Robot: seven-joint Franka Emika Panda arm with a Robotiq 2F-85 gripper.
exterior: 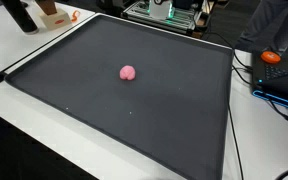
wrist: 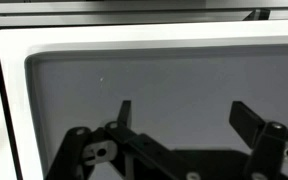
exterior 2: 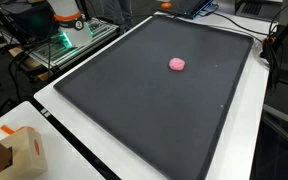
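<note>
A small pink lump (exterior: 127,73) lies alone on the dark grey tray (exterior: 174,110), and the same pink lump (exterior 2: 176,64) shows toward the far part of the tray in exterior view 2. In the wrist view my gripper stands open, its two black fingers (wrist: 125,114) wide apart. Bare grey tray surface (wrist: 184,80) shows between them, with the tray's edge, a white border and a metal rail beyond. The pink lump is outside the wrist view. Neither exterior view shows the gripper's fingers over the tray.
The tray's raised rim (wrist: 184,48) borders a white table (exterior 2: 239,140). Beyond the tray in exterior view 1 lie a black device with an orange object (exterior: 271,57) and cables at the right, and a brown-and-white box (exterior: 52,15) at the back left. Most of the tray is clear.
</note>
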